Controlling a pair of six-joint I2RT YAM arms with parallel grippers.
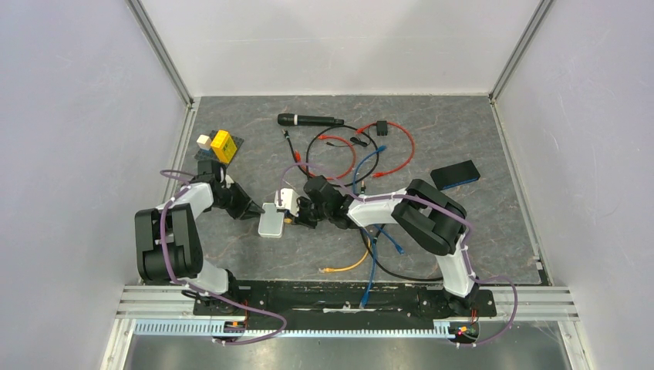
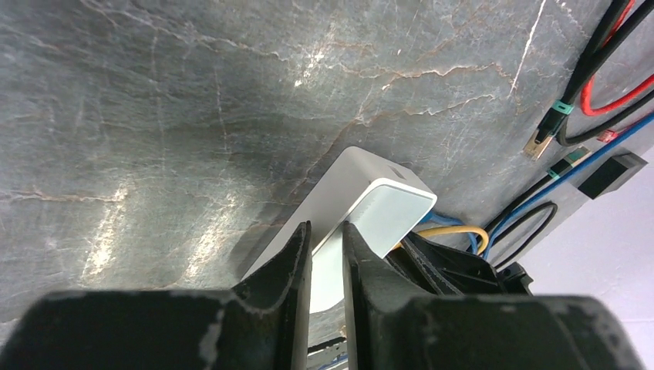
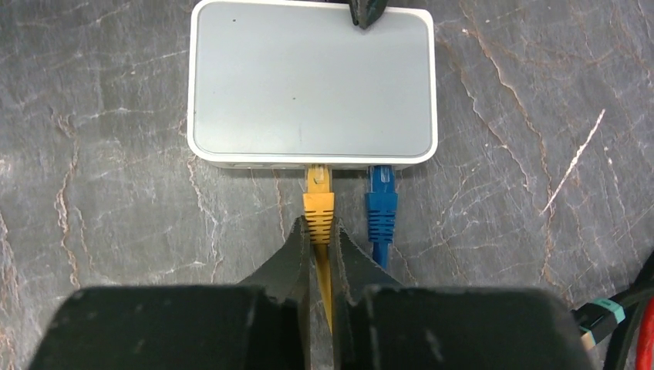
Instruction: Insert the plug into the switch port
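Note:
The white switch box (image 1: 271, 221) with a grey top lies flat on the table. In the right wrist view, the yellow plug (image 3: 318, 208) sits at a port on the box's near side, its tip at the edge. How deep it goes cannot be told. My right gripper is shut on the yellow plug's boot and cable. My left gripper is at the box, its fingers close together with white box visible between them. One dark left fingertip (image 3: 367, 11) overlaps the box's far edge in the right wrist view. Whether it grips the box is unclear.
A blue plug (image 3: 381, 204) sits in the port to the right of the yellow one. Black, red and blue cables lie in the table's middle, with a microphone (image 1: 305, 120) behind. A yellow box (image 1: 224, 146) stands back left. A black case (image 1: 455, 175) lies right.

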